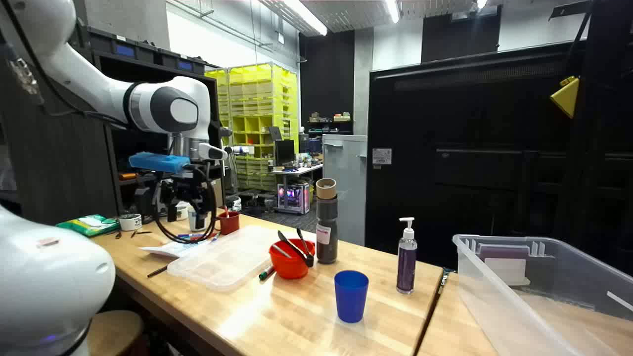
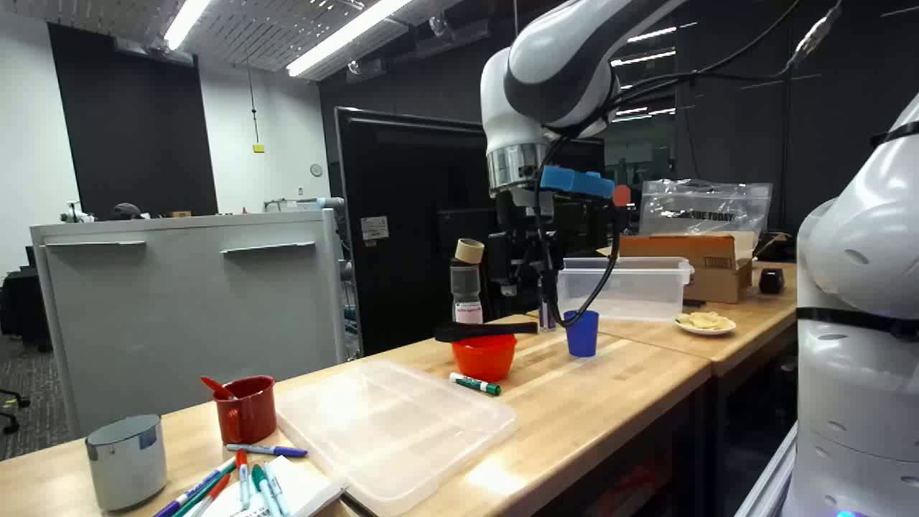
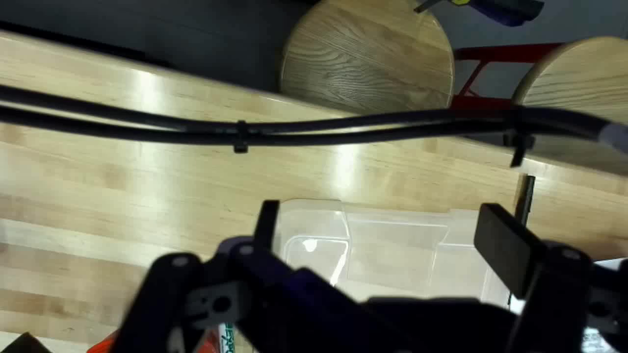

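My gripper is open in the wrist view, its dark fingers (image 3: 502,250) wide apart with nothing between them. Below it on the wooden table lies a clear plastic lid or tray (image 3: 394,253). In exterior view 2 the gripper hangs well above the tabletop. A red bowl (image 1: 290,264) holds dark-handled utensils; a green marker (image 1: 266,273) lies beside it. Near the bowl stand a grey bottle (image 1: 327,228) with a cardboard ring on top and a blue cup (image 1: 351,296). A dark red mug (image 2: 245,412) has a red item in it.
Loose markers (image 2: 245,482) and a grey-white mug (image 2: 126,462) occupy one end. Toward the other end are a pump bottle (image 1: 406,261), a large clear bin (image 1: 504,296) and a plate of chips (image 2: 705,324). A black cable (image 3: 353,130) loops beside the gripper. The table's front strip is mostly bare.
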